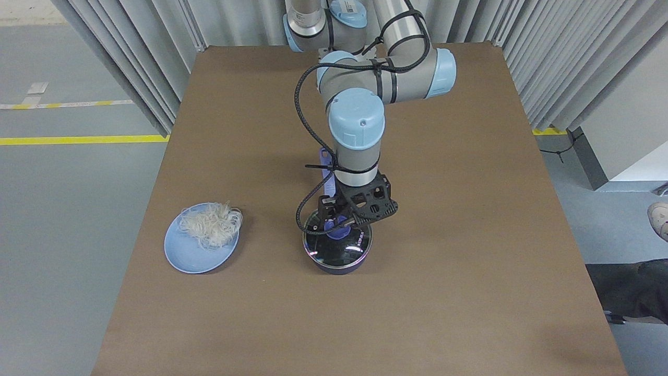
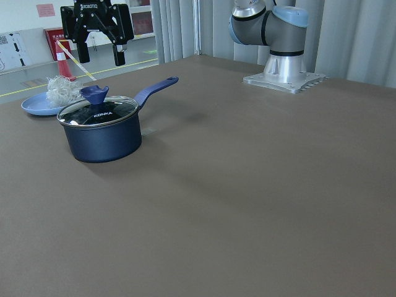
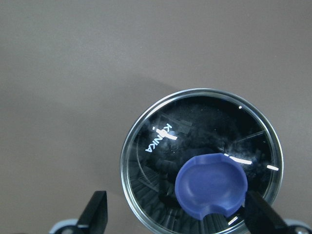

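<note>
A dark blue saucepan point(image 2: 105, 142) with a glass lid point(image 3: 204, 126) and blue knob point(image 3: 210, 184) stands on the table, handle point(image 2: 158, 86) toward the arm's base. My gripper point(image 2: 101, 52) hangs above the pot, its two fingers apart and empty, clear of the knob in the left view. In the wrist view the fingers sit low on either side of the frame, with the knob near the right one. In the front view the gripper hides part of the lid and handle.
A pale blue plate point(image 1: 189, 254) with a tangle of white noodles point(image 1: 213, 222) lies left of the pot in the front view. The rest of the brown table point(image 1: 476, 250) is bare. Curtains stand behind it; a person's leg shows beyond the right edge.
</note>
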